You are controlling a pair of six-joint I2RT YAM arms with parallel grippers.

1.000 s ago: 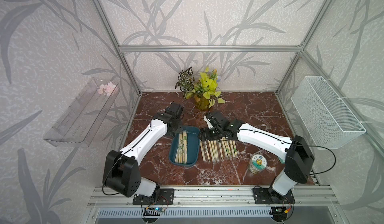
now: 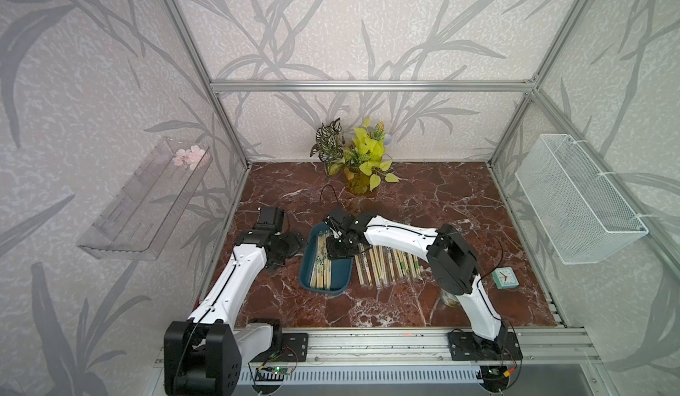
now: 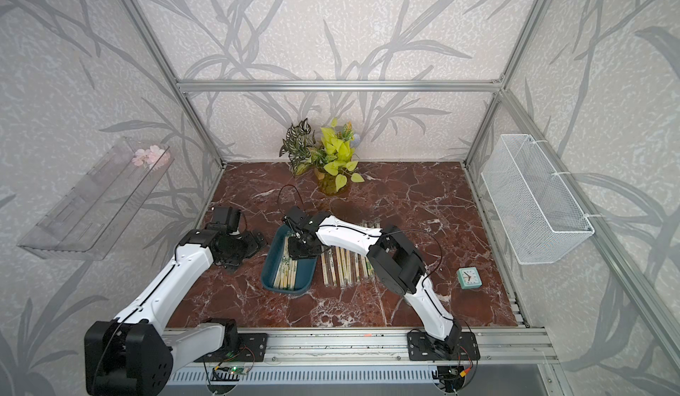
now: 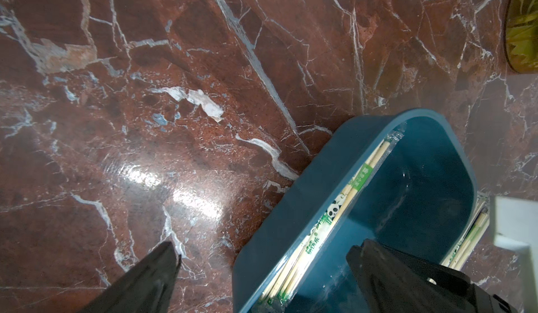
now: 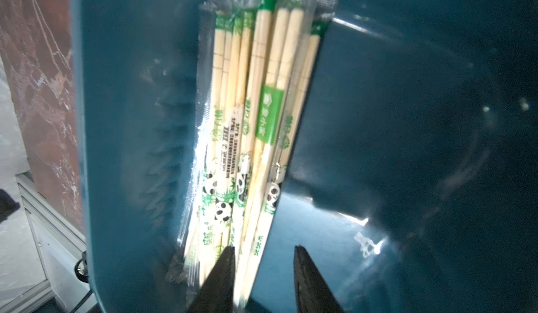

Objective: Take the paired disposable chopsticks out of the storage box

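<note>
The dark teal box (image 5: 403, 100) holds wrapped chopstick pairs (image 5: 263, 111) printed with pandas, bunched along one side. My right gripper hangs over them, its fingers apart with nothing visible held, one fingertip over the bundle's lower end. My left gripper is outside the box's left side (image 2: 304, 268), open, one finger over bare table and the other over the box in the left wrist view. More chopstick pairs (image 2: 382, 268) lie in a row on the table right of the box, partly hidden by the right arm.
A potted plant (image 2: 361, 162) stands at the back. A clock (image 2: 505, 277) is at the right, and a jar (image 2: 447, 298) is mostly hidden by the right arm. A clear rack (image 2: 141, 204) and a mesh basket (image 2: 573, 204) hang on the side walls.
My right gripper has moved left over the box, its arm swinging inward. My left gripper has drawn back to the left, away from above the box.
</note>
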